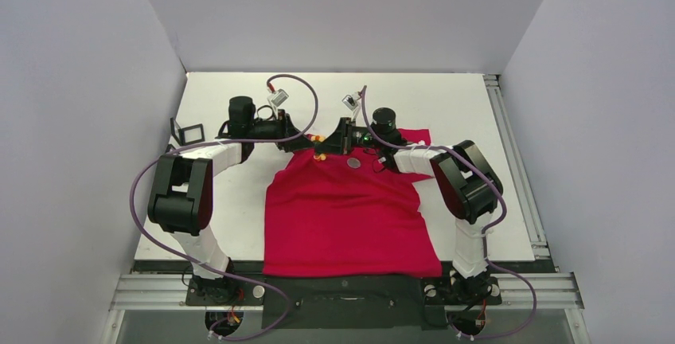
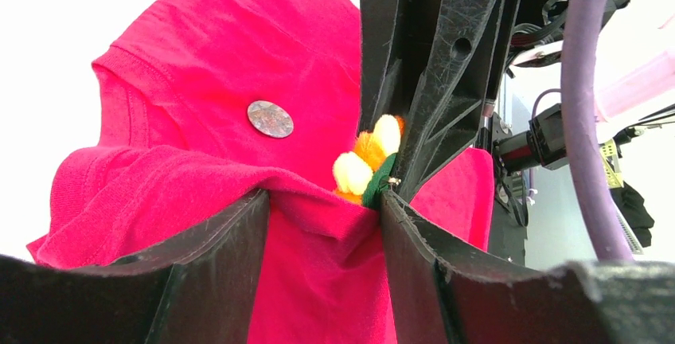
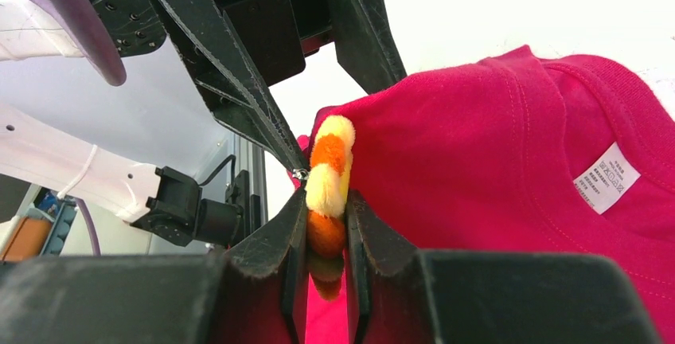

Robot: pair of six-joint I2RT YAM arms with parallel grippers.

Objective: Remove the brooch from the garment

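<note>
The brooch [image 3: 326,193], a fuzzy orange and yellow piece, stands pinched between the fingers of my right gripper. A small metal clasp [image 3: 300,174] shows at its back, against one of the left gripper's fingertips. Dark green backing shows beside that clasp in the left wrist view. My left gripper has its fingers well apart, with a raised fold of the red garment [image 2: 310,280] between them. Whether the pin still passes through the cloth cannot be made out. In the top view both grippers meet over the garment's upper part.
A round silvery disc [image 2: 271,119] lies on the garment. A white care label [image 3: 607,178] shows near the garment's edge. The white table [image 1: 231,224] shows on both sides of the cloth. A small black frame [image 1: 191,134] is at the far left.
</note>
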